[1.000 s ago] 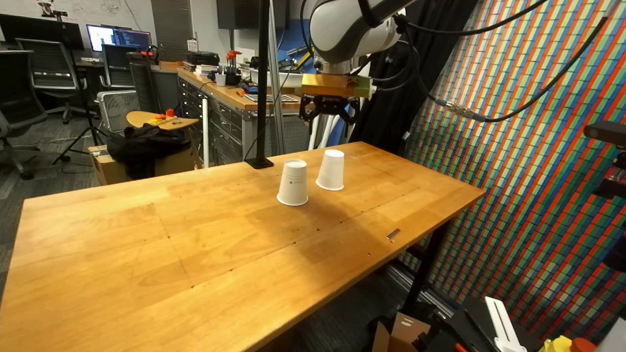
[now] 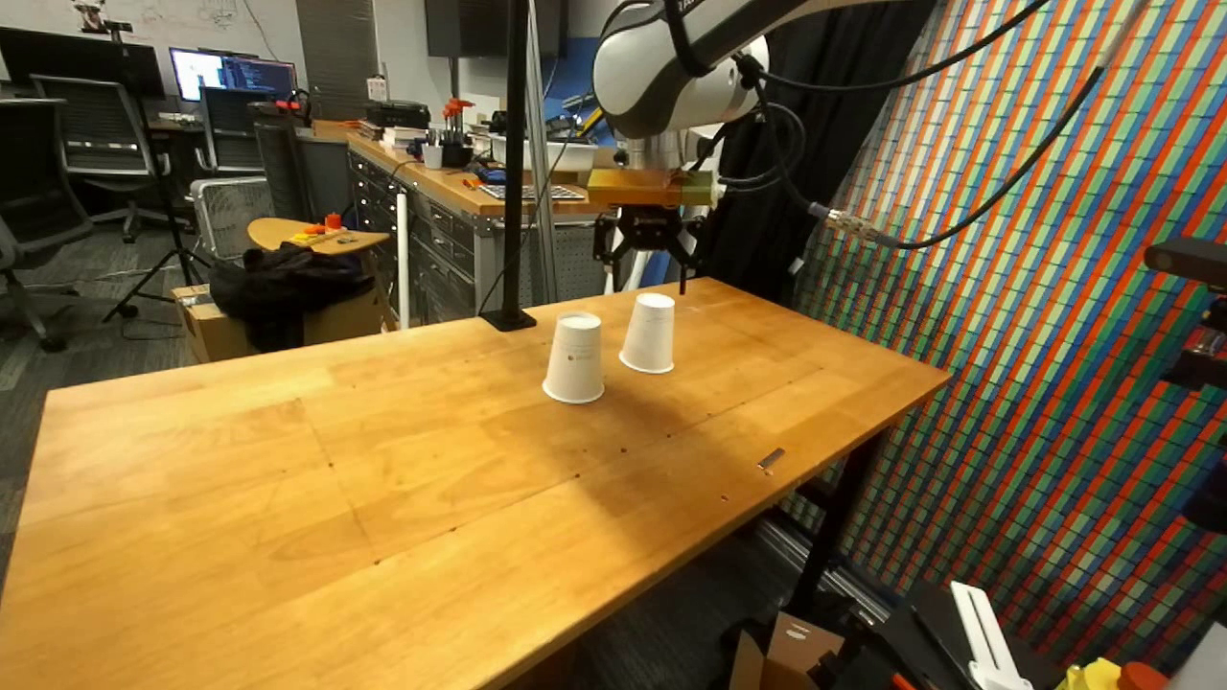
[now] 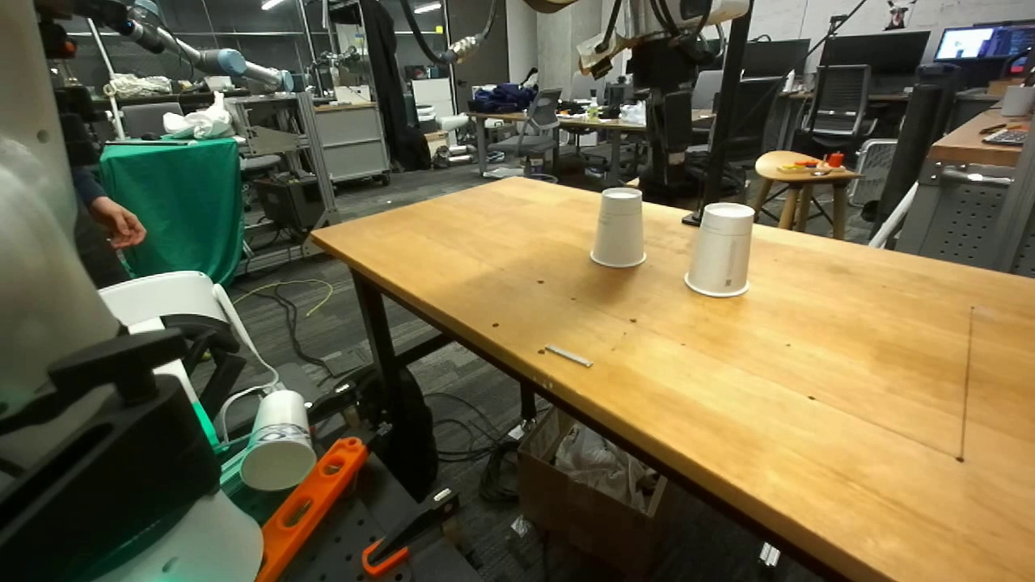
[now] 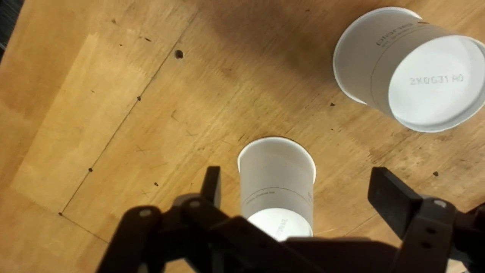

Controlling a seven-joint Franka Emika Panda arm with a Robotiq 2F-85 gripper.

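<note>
Two white paper cups stand upside down on the wooden table (image 2: 380, 483). One cup (image 2: 649, 335) is on the right in exterior view 1, and the other cup (image 2: 572, 362) stands a little apart to its left. Above and behind the right-hand one hangs my gripper (image 2: 644, 263), open and clear of both cups. In the wrist view, a cup (image 4: 277, 182) appears between the spread fingers, closer to the left one; part of its base is hidden by the gripper body. The second cup (image 4: 395, 68) lies outside the fingers at upper right.
A black post (image 2: 512, 287) rises from the table's far edge, left of the cups. A small metal strip (image 3: 568, 356) lies by another table edge. Much of the tabletop is bare, especially the left half in exterior view 1.
My gripper has come down lower toward the table and its fingers now point further downward. Both cups stay where they were.
</note>
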